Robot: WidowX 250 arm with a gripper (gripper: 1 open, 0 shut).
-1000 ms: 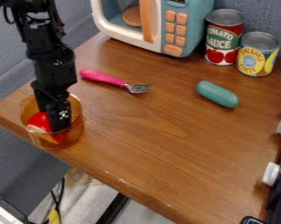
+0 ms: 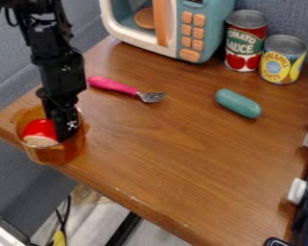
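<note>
My black gripper (image 2: 61,123) reaches down into an amber transparent bowl (image 2: 69,150) at the left edge of the wooden table. A red object (image 2: 39,132) with a pale lower part sits in the bowl beside the fingertips, on their left. The fingertips are partly hidden by the bowl, so their grip is unclear.
A pink-handled fork (image 2: 124,89), a teal cylinder (image 2: 238,104), two cans (image 2: 244,43) and a toy microwave (image 2: 167,24) stand or lie toward the back. A dark appliance (image 2: 301,207) lines the right edge. The table's middle is clear.
The gripper has shifted slightly within the bowl, and the red object has moved a little, showing more of itself to the left of the fingers.
</note>
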